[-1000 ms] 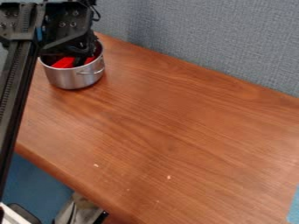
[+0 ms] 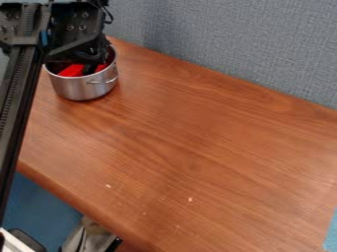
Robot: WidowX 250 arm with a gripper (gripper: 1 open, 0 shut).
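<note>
A steel pot [image 2: 82, 89] with a side handle stands at the back left of the wooden table. My black gripper [image 2: 89, 65] reaches down into the pot from above. Something red [image 2: 71, 70] shows inside the pot, around the dark gripper tip; I cannot tell whether it is part of the gripper or an object, nor whether the fingers are open or shut.
The wooden tabletop [image 2: 198, 157] is clear to the right and front. A grey fabric partition [image 2: 237, 49] runs along the back edge. The black arm rail [image 2: 16, 118] runs down the left side.
</note>
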